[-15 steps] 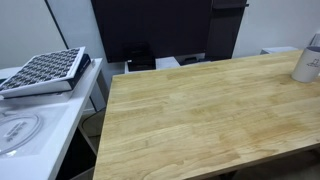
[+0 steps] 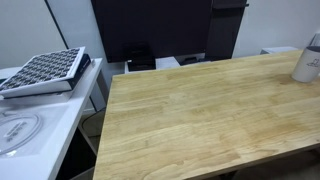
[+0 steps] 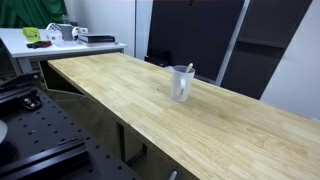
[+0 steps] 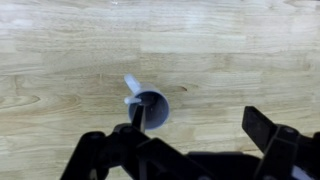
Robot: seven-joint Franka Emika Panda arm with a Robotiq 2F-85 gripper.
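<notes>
A white mug (image 2: pixel 306 67) stands upright on the wooden table (image 2: pixel 205 110), cut off by the right edge of exterior view 1. In exterior view 2 the whole mug (image 3: pixel 180 85) shows, its handle facing the camera and a pale stick (image 3: pixel 190 68) poking out of the top. Seen from above in the wrist view, the mug (image 4: pixel 158 117) lies below my gripper, near the left finger, which covers part of it. The fingers are wide open with nothing held. Neither exterior view shows the gripper.
Bare tabletop surrounds the mug. A side table (image 2: pixel 55 125) at the left of exterior view 1 carries a patterned box (image 2: pixel 45 70) and a clear round item (image 2: pixel 18 132). A black perforated surface (image 3: pixel 60 140) fills the near left of exterior view 2.
</notes>
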